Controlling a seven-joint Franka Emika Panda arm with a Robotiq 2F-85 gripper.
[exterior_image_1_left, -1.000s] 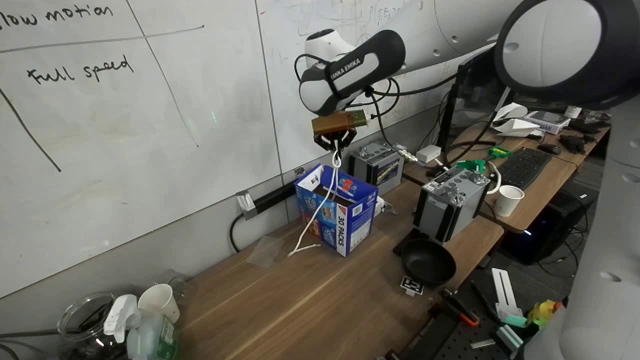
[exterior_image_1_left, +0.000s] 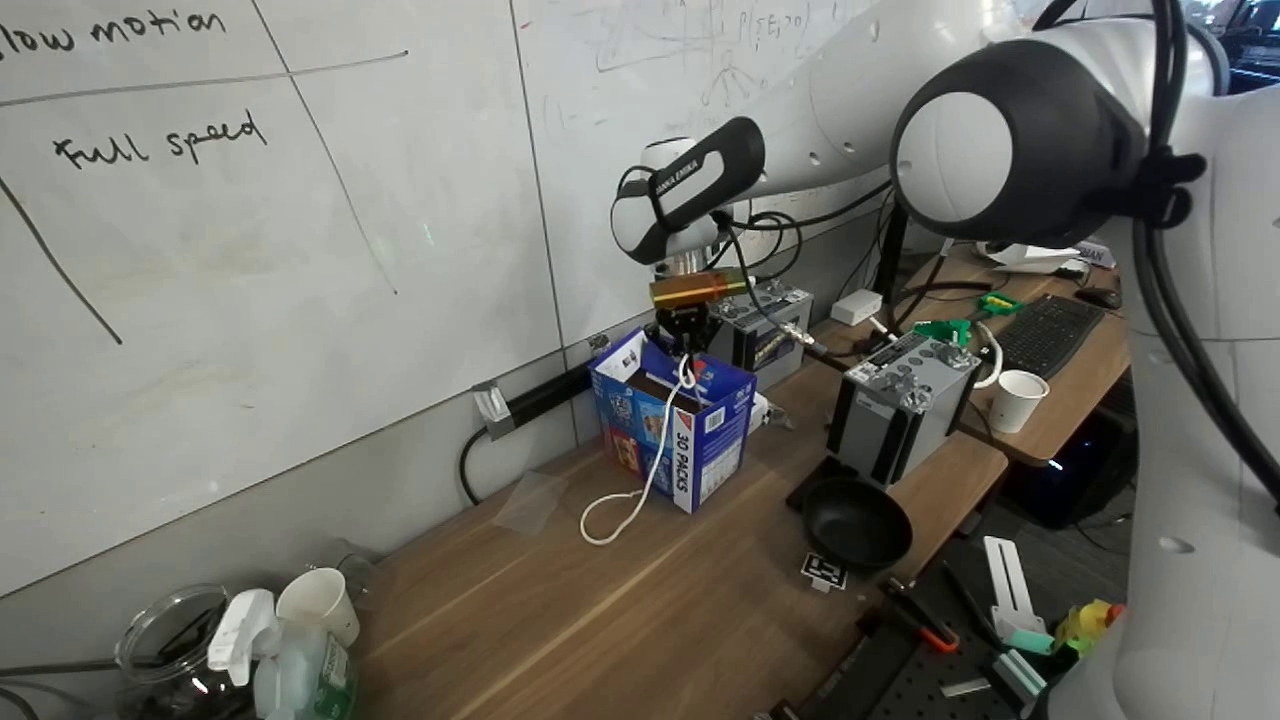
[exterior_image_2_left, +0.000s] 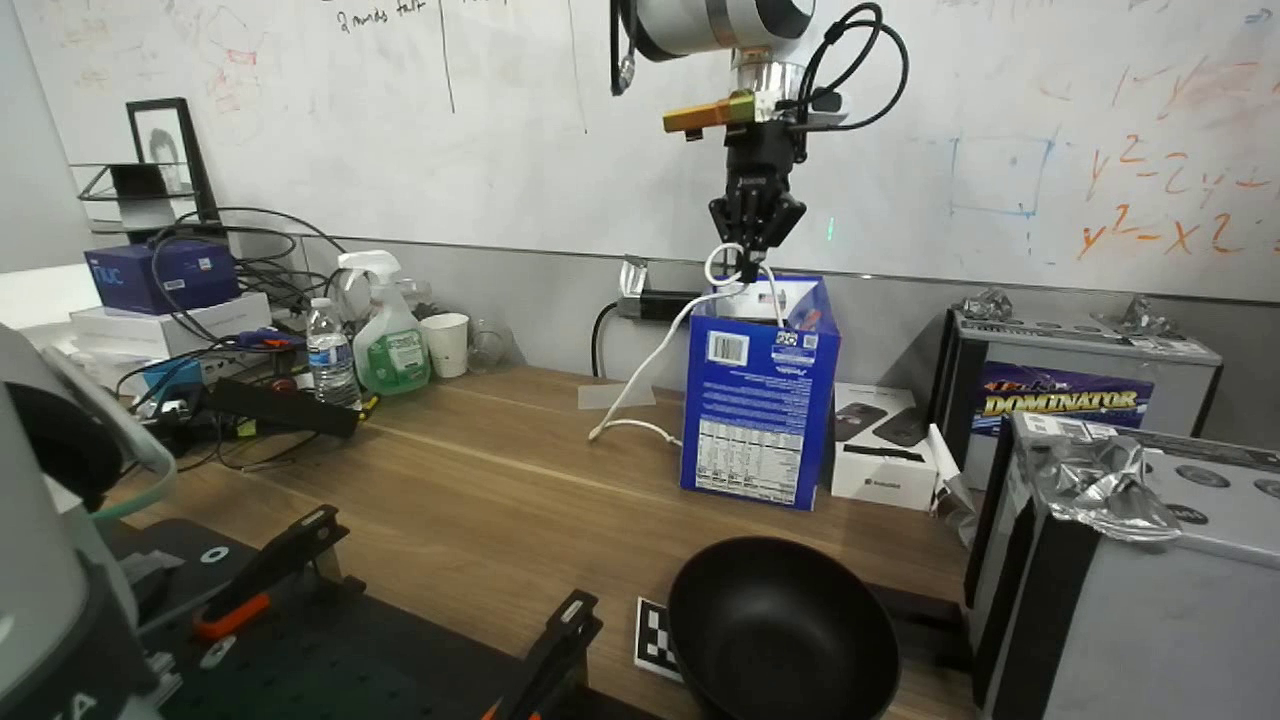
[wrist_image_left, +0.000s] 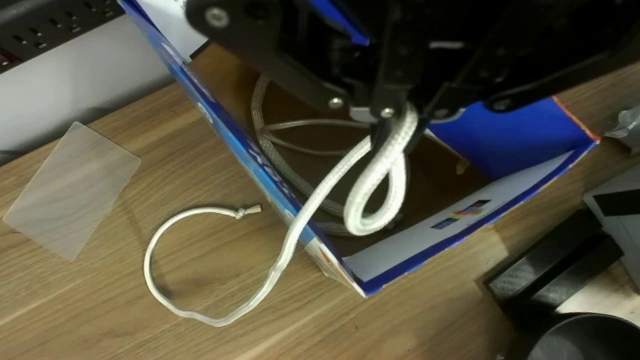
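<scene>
My gripper (exterior_image_2_left: 751, 266) is shut on a white rope (wrist_image_left: 378, 171), just above the open top of a blue cardboard box (exterior_image_2_left: 758, 402). Below the fingers the rope bends into a small loop over the box opening. One length of it passes over the box's edge and curls on the table, ending in a knot, as the wrist view shows. More cord lies coiled on the brown floor inside the box. In exterior view 1 the rope (exterior_image_1_left: 659, 450) hangs down the outside of the box (exterior_image_1_left: 717, 462).
A black pan (exterior_image_2_left: 782, 630) stands in front of the box. Grey batteries (exterior_image_1_left: 906, 402) are to the right, and a white phone box (exterior_image_2_left: 884, 462) sits close beside the blue one. A clear sheet (wrist_image_left: 73, 191) lies to the left. The table's left middle (exterior_image_2_left: 480, 480) is free.
My gripper has come down toward the box opening and slightly right in exterior view 1, bringing the rope lower. More of the rope's free end now curves on the table.
</scene>
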